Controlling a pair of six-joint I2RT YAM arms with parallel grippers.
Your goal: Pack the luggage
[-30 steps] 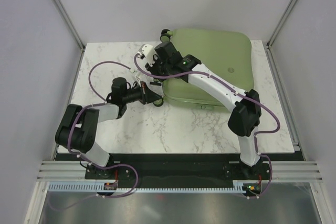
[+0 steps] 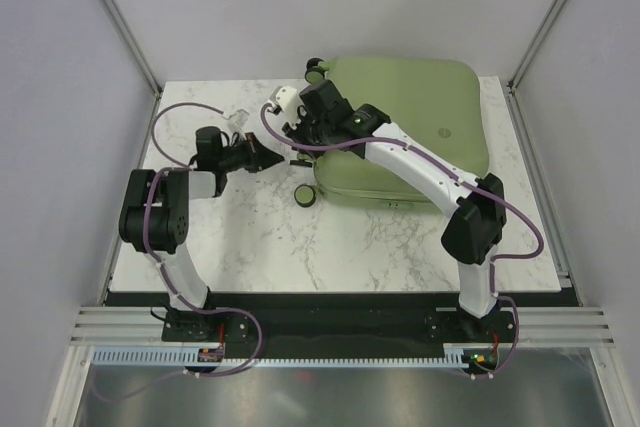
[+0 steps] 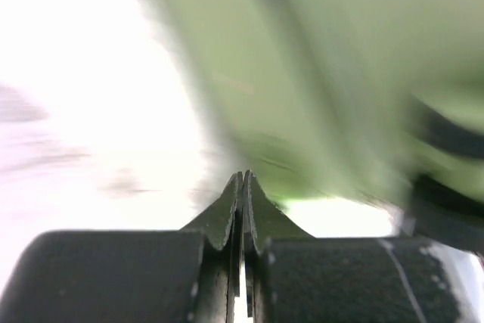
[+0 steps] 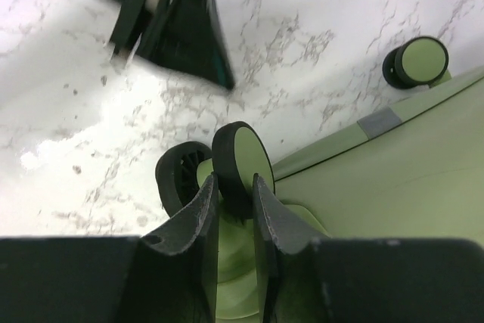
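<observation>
A large green suitcase (image 2: 420, 97) lies on the marble table, with black-rimmed green wheels (image 4: 420, 61) at its corners. My left gripper (image 2: 275, 161) is just left of the suitcase; in the left wrist view its fingertips (image 3: 249, 179) are closed together, the background blurred. My right gripper reaches over the suitcase's left side, its fingertips close together at a wheel and green housing; whether they grip anything is unclear. Another wheel (image 2: 305, 195) shows at the near left corner in the top view.
The marble table (image 2: 210, 237) has clear space at the left and front. Pale walls surround it on the sides and back.
My left arm has pulled back leftward, away from the suitcase's near left corner, uncovering the wheel there. The right arm and suitcase have shifted very slightly.
</observation>
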